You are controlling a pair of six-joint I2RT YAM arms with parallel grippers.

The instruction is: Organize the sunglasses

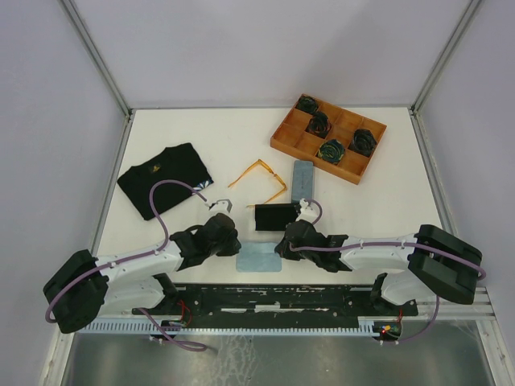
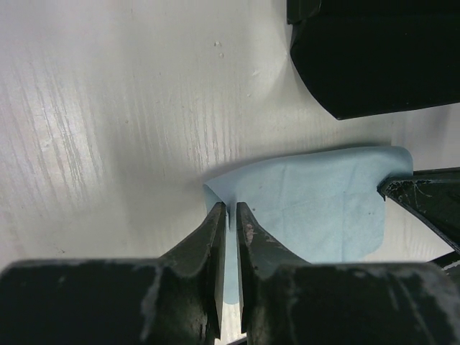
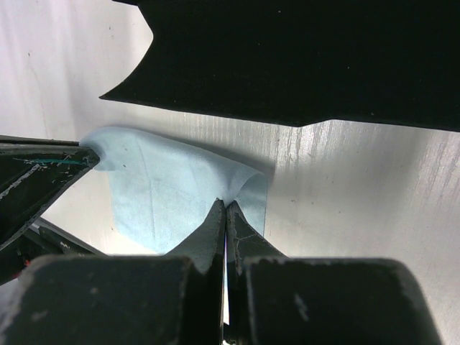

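Observation:
The orange-framed sunglasses [image 1: 276, 177] lie unfolded at the table's middle. In front of them is a black pouch or case [image 1: 274, 217], with a grey-blue case [image 1: 302, 180] behind to the right. Nearest the arms, a light blue cloth [image 1: 259, 259] lies flat, its far corners slightly raised at my grippers. At its far left corner, my left gripper has a narrow gap between its fingertips, cloth showing in the gap. My right gripper is shut on the cloth's far right corner, which bunches at its tips.
A wooden compartment box [image 1: 344, 131] with several dark rolled items stands at the back right. A black shirt [image 1: 165, 178] lies folded at the left. Between the shirt and the sunglasses the white table is bare.

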